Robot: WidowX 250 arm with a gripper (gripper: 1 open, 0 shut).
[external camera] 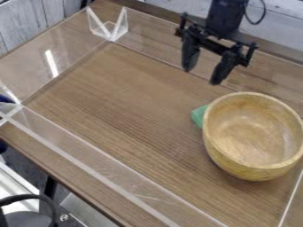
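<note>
My gripper (204, 64) hangs at the top right over the wooden table, above and behind a large tan bowl (251, 142); its dark fingers point down, spread apart, with nothing visible between them. A small green object (199, 116) lies at the bowl's left side, partly hidden by it.
A clear folded plastic piece (108, 25) stands at the back left. The middle and left of the wooden table (112, 115) are bare. Clear strips run along the left and front edges, and dark cables (27, 208) lie at the lower left corner.
</note>
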